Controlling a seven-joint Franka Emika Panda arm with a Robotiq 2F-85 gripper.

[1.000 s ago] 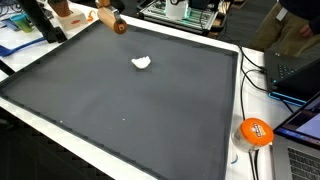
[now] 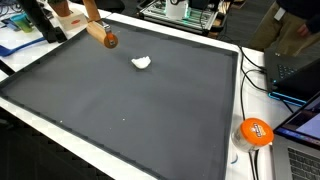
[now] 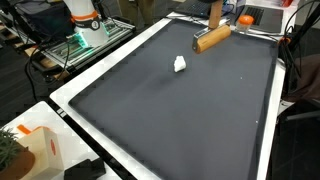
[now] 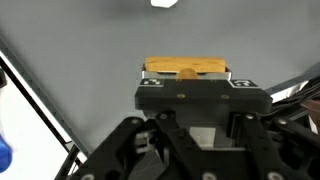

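A light wooden, cylinder-like piece (image 2: 103, 35) is at the back left of the grey board, below a brown upright part (image 2: 90, 9) cut by the top edge. In the second exterior view the same wooden piece (image 3: 212, 39) shows near the board's far edge. In the wrist view, it (image 4: 185, 64) lies crosswise just beyond my gripper, which is shut on a brown stem-like part (image 4: 187, 74) of it. Whether the piece touches the board cannot be told. A small white object (image 3: 179, 63) lies apart from it on the board.
Bare grey board (image 2: 150, 105) fills the middle and front. An orange-topped white container (image 2: 254, 132) stands off its right side, near laptops. Cables and a blue item (image 4: 4, 155) lie outside the board.
In the first exterior view, the wooden piece has moved left and lower in the picture compared with about a second ago. The white object has stayed put.
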